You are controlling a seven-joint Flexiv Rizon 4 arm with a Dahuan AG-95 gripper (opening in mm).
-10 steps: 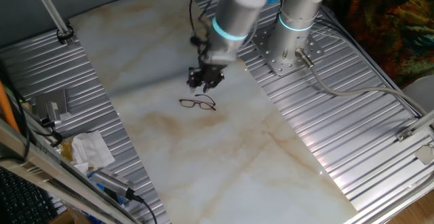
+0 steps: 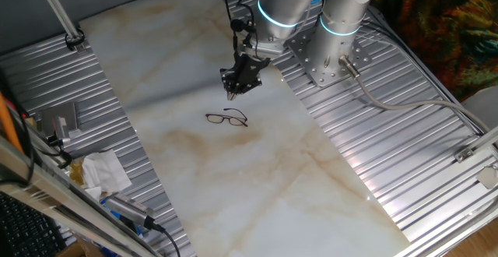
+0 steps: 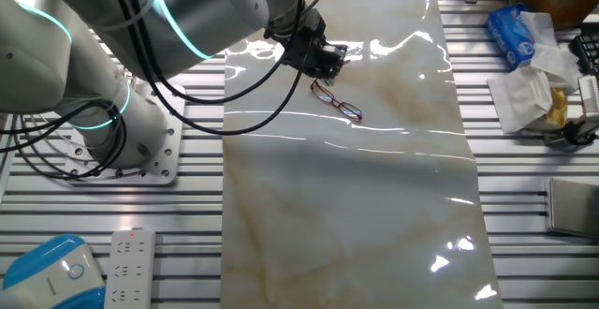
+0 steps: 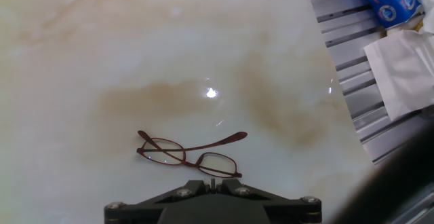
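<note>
A pair of reddish-brown eyeglasses (image 2: 226, 118) lies on the marbled board, its temples partly spread. In the wrist view the glasses (image 4: 191, 164) lie just beyond my fingertips, one temple crossing behind the lenses. My gripper is shut, its two tips together with nothing visible between them. From exterior view 1, the gripper (image 2: 232, 96) hangs above the board, a little to the robot's side of the glasses. Exterior view 2 shows the glasses (image 3: 337, 103) clear of the gripper, whose tips are hard to make out there.
The marbled board (image 2: 257, 187) is otherwise bare, with free room all round the glasses. Off its far edge lie a blue packet (image 3: 510, 36) and white tissue paper (image 3: 520, 99). A power strip (image 3: 129, 267) rests near the robot's base.
Over the last second my gripper has drawn back slightly from the glasses, towards the base. Its fingers, apart about a second ago, have come together. The glasses have not moved.
</note>
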